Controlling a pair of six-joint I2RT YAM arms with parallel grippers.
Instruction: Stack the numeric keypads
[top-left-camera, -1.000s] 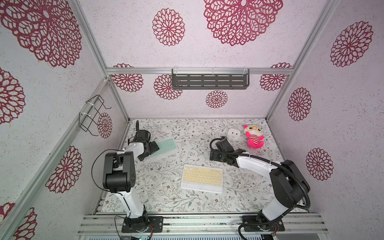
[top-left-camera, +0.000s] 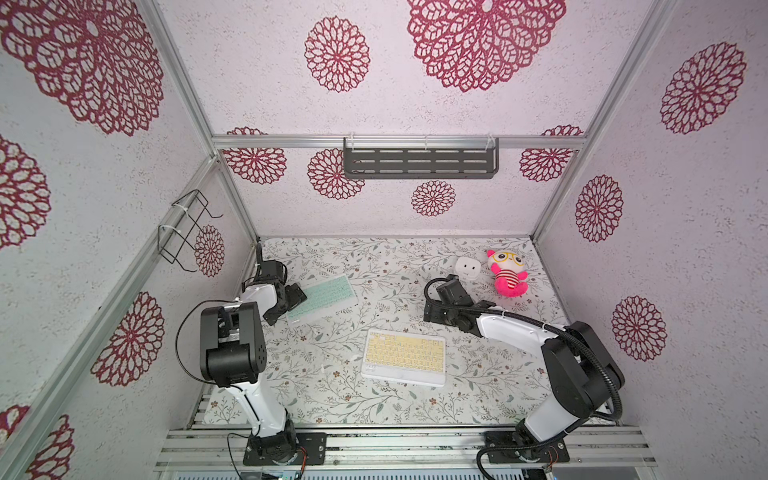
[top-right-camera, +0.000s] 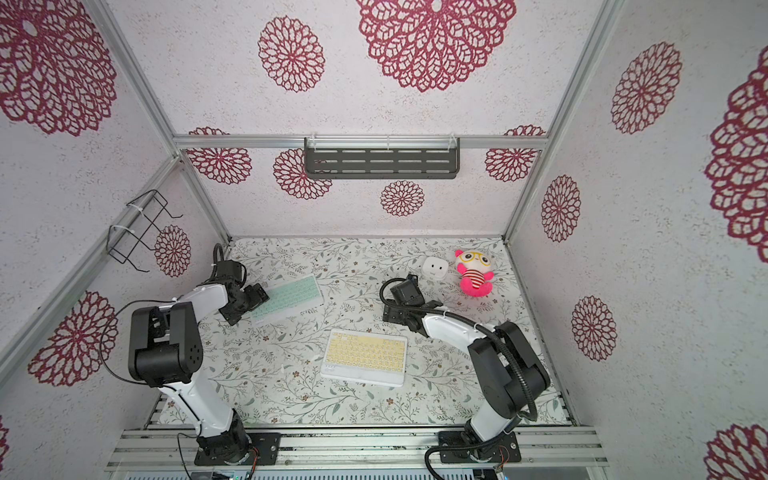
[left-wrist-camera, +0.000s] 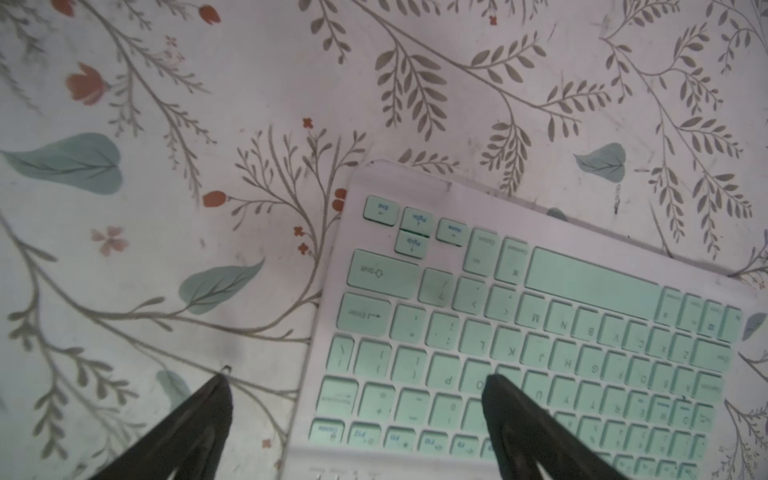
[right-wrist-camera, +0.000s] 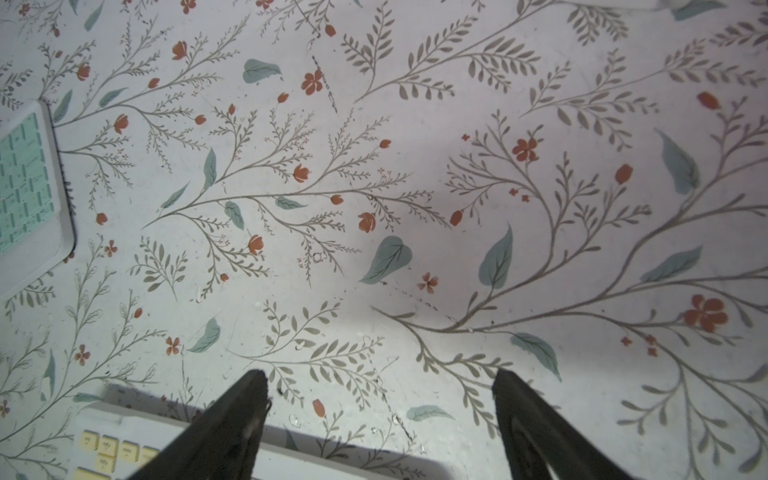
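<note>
A teal keyboard (top-left-camera: 324, 297) lies at the back left; my left gripper is open just over its end, the keys visible between the blurred fingers in the left wrist view. A yellow keyboard with white body (top-left-camera: 404, 356) lies at the front middle. My right gripper hovers above and behind it, fingers apart with only bare patterned surface between them; the yellow keyboard's edge shows at the bottom of the right wrist view.
A white socket-like object (top-left-camera: 468, 266) and a pink plush toy (top-left-camera: 509, 276) sit at the back right. The cloth between the two keyboards is clear. A grey shelf (top-left-camera: 420, 164) is fixed to the back wall.
My left gripper has moved a little to the left over the teal keyboard. The right arm has shifted slightly rightward. Both keyboards lie where they were.
</note>
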